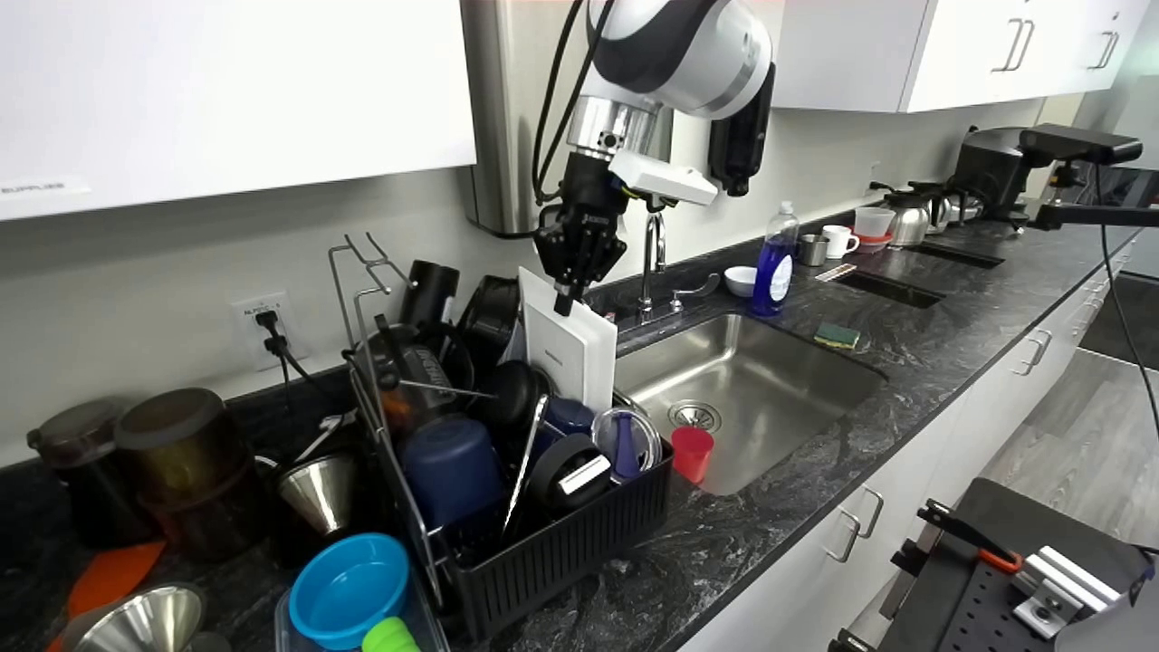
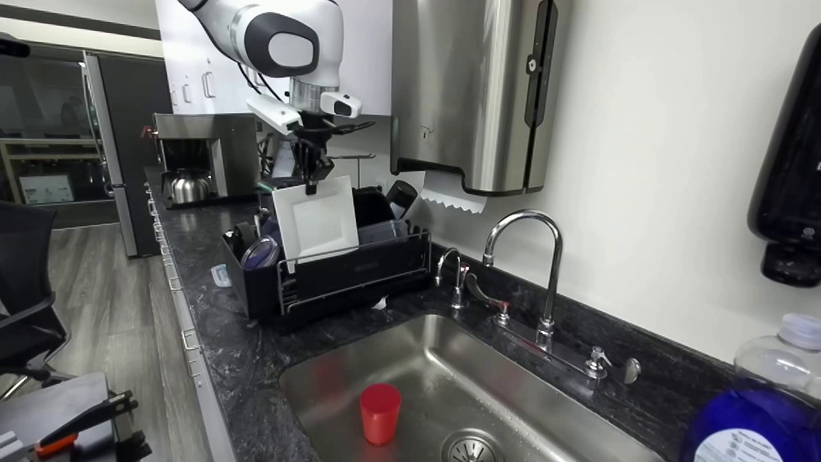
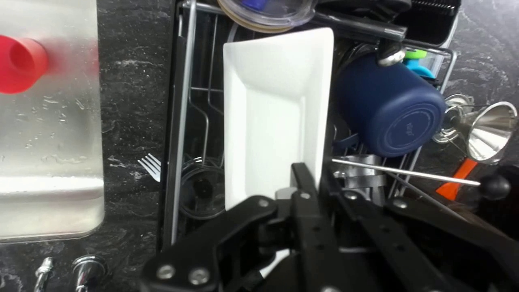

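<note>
A square white plate (image 2: pixel 316 219) stands upright at the sink end of the black dish rack (image 1: pixel 576 554). My gripper (image 1: pixel 566 299) points down at the plate's upper edge, shut on that rim. In the second exterior view, the gripper (image 2: pixel 311 187) meets the plate near the middle of its top edge. From the wrist, the white plate (image 3: pixel 272 112) shows its hollow face towards the sink, with one gripper finger (image 3: pixel 305 182) against that face. The plate's bottom edge is hidden behind the rack in the exterior views.
Crowded beside the plate are a blue mug (image 3: pixel 394 107), a clear lid (image 1: pixel 627 444) and dark dishes. A red cup (image 2: pixel 380 413) sits in the otherwise empty sink (image 1: pixel 750 380). The faucet (image 2: pixel 550 269) rises behind the sink; a towel dispenser (image 2: pixel 469 92) hangs above.
</note>
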